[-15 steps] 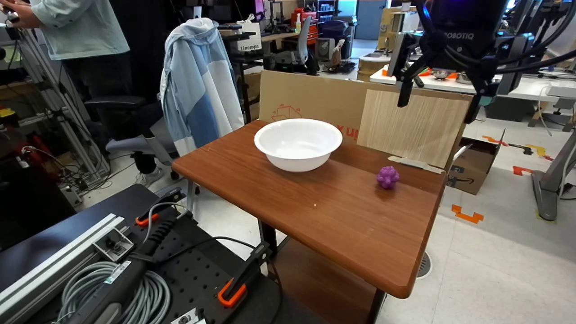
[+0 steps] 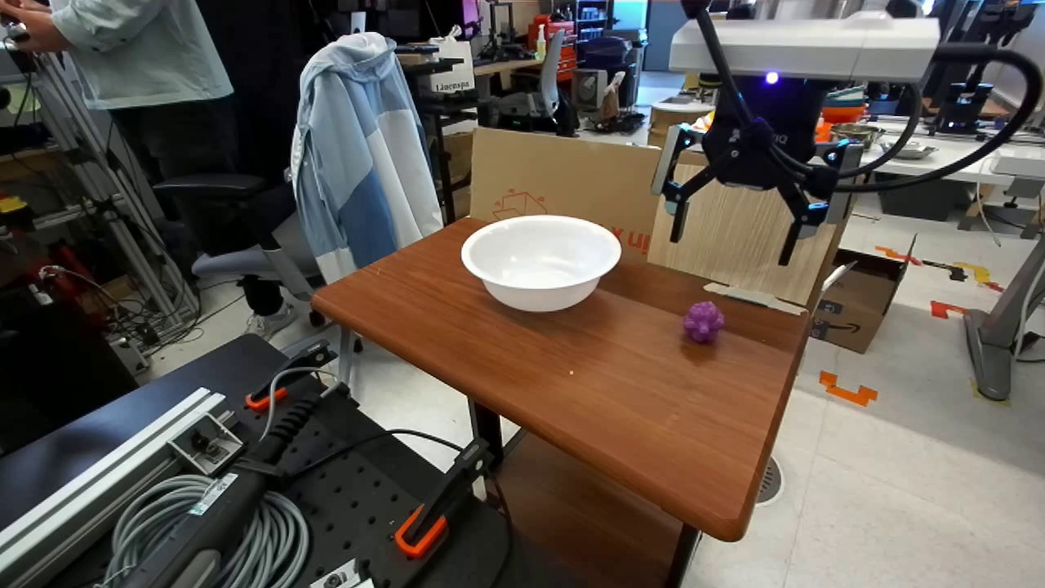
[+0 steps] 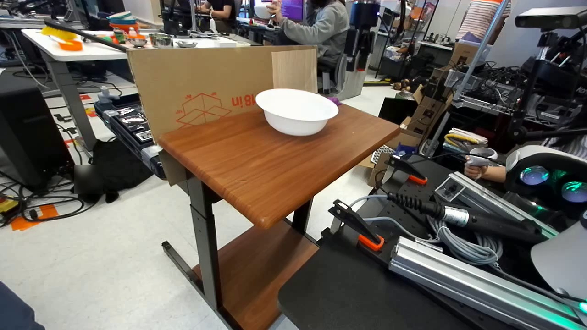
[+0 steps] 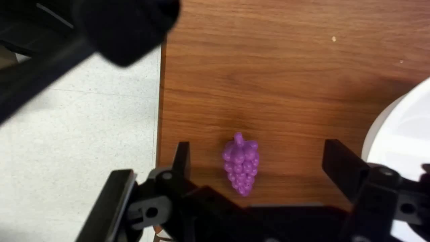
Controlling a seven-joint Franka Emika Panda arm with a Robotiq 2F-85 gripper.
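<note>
A purple toy bunch of grapes (image 4: pixel 241 163) lies on the brown table, its stem toward the top of the wrist view. In exterior view 1 the same grapes (image 2: pixel 703 322) rest near the table's right end; in exterior view 2 the bowl hides most of them. My gripper (image 2: pixel 732 245) hangs in the air above the table, fingers wide apart and nothing between them. From the wrist, the grapes appear between the two spread fingers, well below them. A white bowl (image 2: pixel 541 263) stands upright and looks empty, to the left of the grapes.
A cardboard panel (image 3: pixel 220 82) rises along the table's back edge, with a pale wood-grain board (image 2: pixel 754 230) against it near the grapes. The table's front half (image 2: pixel 588 392) is clear. A black bench with clamps and cables (image 2: pixel 392 490) stands in front.
My gripper has moved left and lower in exterior view 1, toward the space above the grapes. It stays open. The grapes and bowl have not moved.
</note>
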